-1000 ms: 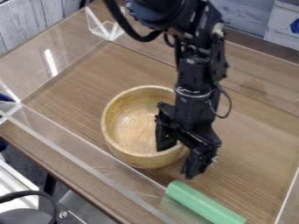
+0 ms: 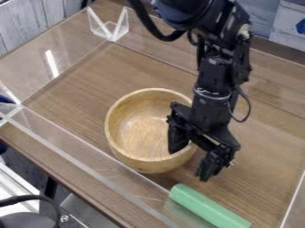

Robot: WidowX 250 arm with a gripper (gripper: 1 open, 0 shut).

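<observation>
My black gripper (image 2: 197, 142) hangs low at the right edge of a round tan bowl (image 2: 128, 125), open, its fingers spread over and beside the rim. Nothing clearly shows between the fingers. The arm covers part of the bowl's right side. A pale green cylinder (image 2: 209, 207) lies on the wooden table below the gripper, near the front edge.
The wooden table (image 2: 113, 67) is clear behind the bowl and to the right of the arm. A small clear V-shaped object (image 2: 107, 27) stands at the back left. Clear strips run along the table's left and front edges, with dark cables beyond.
The arm and gripper have shifted slightly to the right. The bowl and green cylinder look unmoved.
</observation>
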